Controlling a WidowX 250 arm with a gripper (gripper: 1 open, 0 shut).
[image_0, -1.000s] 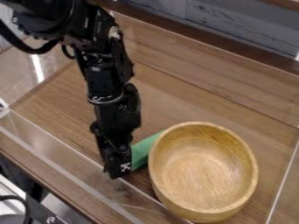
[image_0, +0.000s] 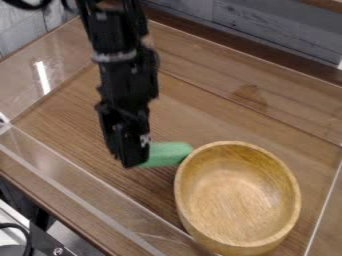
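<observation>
My black gripper (image_0: 131, 152) hangs over the wooden table, left of a light wooden bowl (image_0: 238, 195). A green object (image_0: 166, 156) lies at the gripper's right, reaching toward the bowl's upper left rim. The gripper looks shut on the green object, though its fingertips are blurred and the contact is hard to see.
The table (image_0: 247, 95) is clear behind the bowl and to the right. A light strip runs along the left, and a dark cable (image_0: 16, 228) lies at the lower left corner.
My gripper has moved up in the view, and the green object has shifted up with it, away from the lower position it had. The bowl has stayed nearly in place.
</observation>
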